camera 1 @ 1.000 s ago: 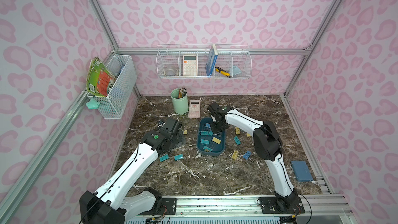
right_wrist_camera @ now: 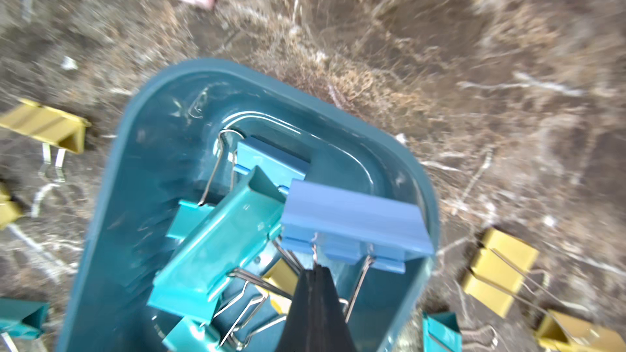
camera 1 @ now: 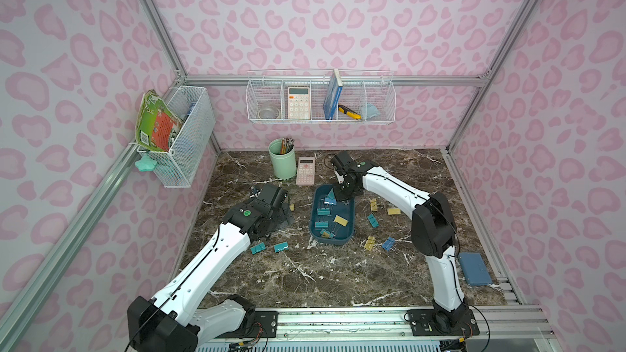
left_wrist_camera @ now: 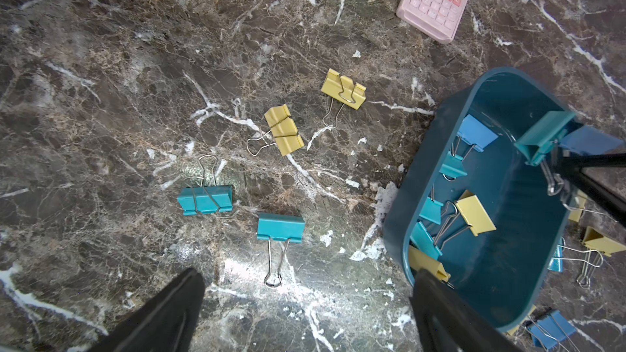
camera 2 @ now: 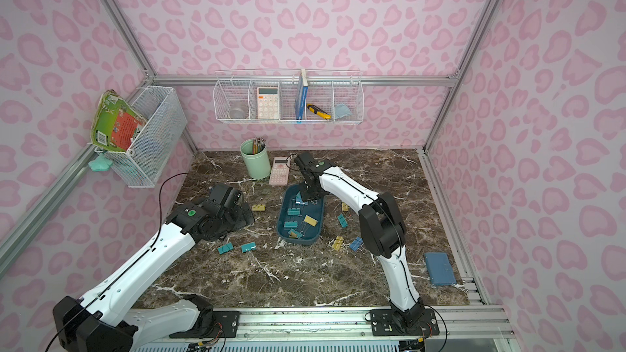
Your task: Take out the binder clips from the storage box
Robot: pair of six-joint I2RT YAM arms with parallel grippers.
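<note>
The dark teal storage box [left_wrist_camera: 417, 176] stands mid-table with several blue, teal and yellow binder clips inside, among them a yellow clip [left_wrist_camera: 476, 213]. My right gripper is over its far end, shut on thin wire handles. A blue binder clip [right_wrist_camera: 355, 221] and a teal binder clip [right_wrist_camera: 221, 241] hang from its fingertips, above the clips on the box floor. Left of the box, above the table, my left gripper is wide open and empty. Below it lie two teal clips, one of them a teal clip [left_wrist_camera: 280, 227] with handles down.
Two yellow clips lie left of the box. Several clips, including a blue clip [camera 1: 388, 243], lie to its right. A pink calculator [camera 1: 305, 171] and green pen cup [camera 1: 283, 159] stand behind. The front table area is clear.
My right gripper has risen and shifted slightly right, bringing a blue and a teal clip up from the pile. The left arm has barely moved.
</note>
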